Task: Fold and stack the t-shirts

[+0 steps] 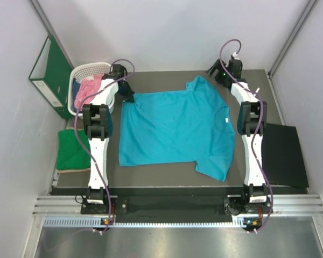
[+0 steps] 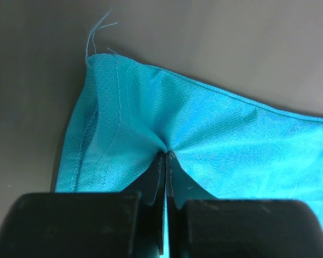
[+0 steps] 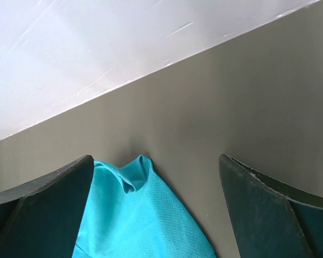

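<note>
A turquoise t-shirt point(image 1: 172, 123) lies spread over the middle of the table, its far right corner and near right part uneven. At its far left corner my left gripper point(image 1: 132, 100) is shut, its fingertips point(image 2: 169, 157) together on the cloth. The fabric puckers at the tips, so a thin pinch of it may be between them. Just off the far right corner, my right gripper point(image 1: 215, 71) stands open. In the right wrist view a curled corner of the turquoise shirt point(image 3: 167, 215) shows between the parted fingers, untouched as far as I can see.
A white basket point(image 1: 91, 70) with pink and dark cloth stands at the far left beside a green binder point(image 1: 49, 80). Folded green cloth point(image 1: 72, 150) lies at the left edge. On the right is a black panel point(image 1: 282, 156). A white wall point(image 3: 97, 48) borders the far side.
</note>
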